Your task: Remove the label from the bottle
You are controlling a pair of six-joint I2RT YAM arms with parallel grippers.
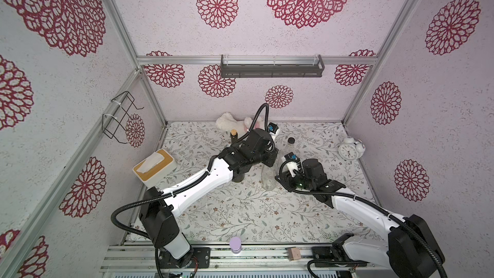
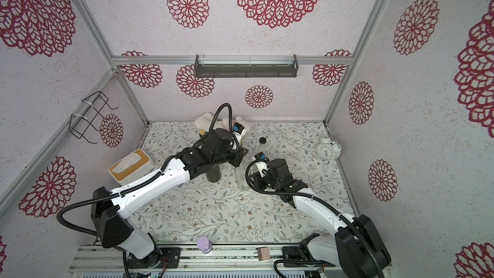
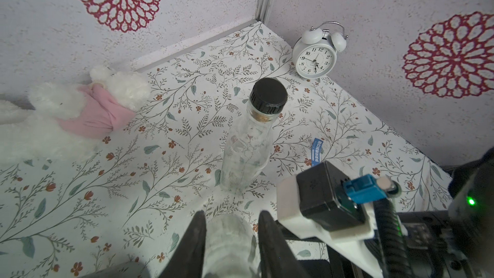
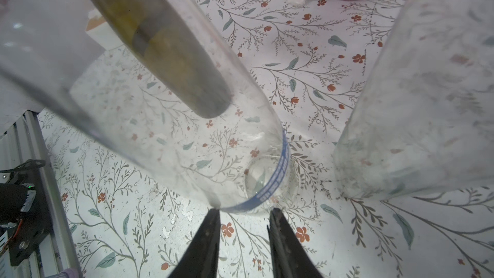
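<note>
In the left wrist view my left gripper is shut on the whitish upper end of the clear bottle [image 3: 229, 252]. That bottle [image 1: 268, 178] hangs below the left gripper in the top left view. My right gripper is close beside its lower part; its fingertips [image 4: 212, 226] sit at the bottle's lower edge and stand apart. No held thing shows clearly between them. A blue strip [image 4: 265, 191], possibly the label's edge, runs round the clear bottle [image 4: 234, 139] near its base. Whether the right fingers grip the label cannot be told.
A second clear bottle with a black cap [image 3: 268, 95] stands close by on the patterned table. A dark bottle [image 2: 214, 174], a tissue box [image 1: 155, 167], a white plush toy [image 3: 97, 103] and an alarm clock [image 1: 351, 149] stand around. The front table area is free.
</note>
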